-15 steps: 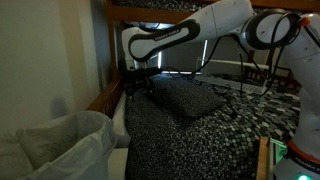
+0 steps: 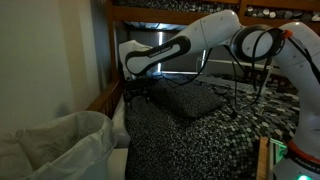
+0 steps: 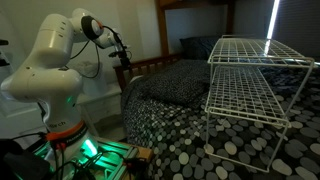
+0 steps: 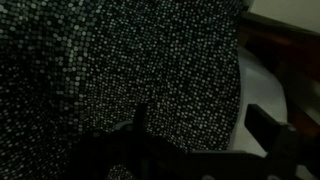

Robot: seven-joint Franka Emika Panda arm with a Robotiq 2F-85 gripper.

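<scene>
My gripper (image 2: 137,96) hangs above the far part of a dark, dotted bed cover (image 2: 165,135), near the wooden bed side. In the wrist view the gripper is open, its dark fingers spread wide with nothing seen between them. Beneath it the dotted cloth (image 4: 165,70) fills most of the view. A pale curved surface (image 4: 262,92) shows to the right; I cannot tell what it is. The second exterior view shows the gripper (image 3: 125,72) small at the far end of the arm.
A large white bin or bag (image 2: 60,145) stands at the left. A dark bedding heap (image 2: 185,98) lies on the bed beyond the arm. In the second exterior view, a white wire rack (image 3: 245,98) stands on the dotted cover. Wooden posts (image 3: 163,35) rise behind.
The forearm and wrist have come slightly lower and a little to the left. The bedding and white bin look the same.
</scene>
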